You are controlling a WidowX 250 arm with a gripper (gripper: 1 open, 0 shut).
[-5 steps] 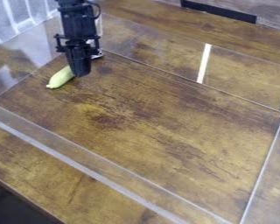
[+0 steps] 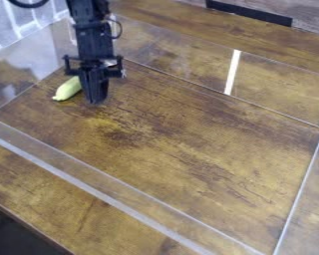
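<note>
A pale green-yellow elongated object (image 2: 68,88), like a vegetable, lies on the wooden surface near the left side of the clear-walled area. My black gripper (image 2: 93,98) hangs from the top left, low beside that object and just to its right, covering part of it. The fingertips are small and dark, with nothing visible held between them; whether they are apart is hard to tell.
Low clear walls (image 2: 233,72) border the wooden workspace (image 2: 189,149). The middle and right of the floor are clear. A wooden surface continues beyond the back wall, and a dark area lies at the bottom left.
My gripper has moved down and toward the viewer, from behind the green object to beside it. The object stays in about the same place.
</note>
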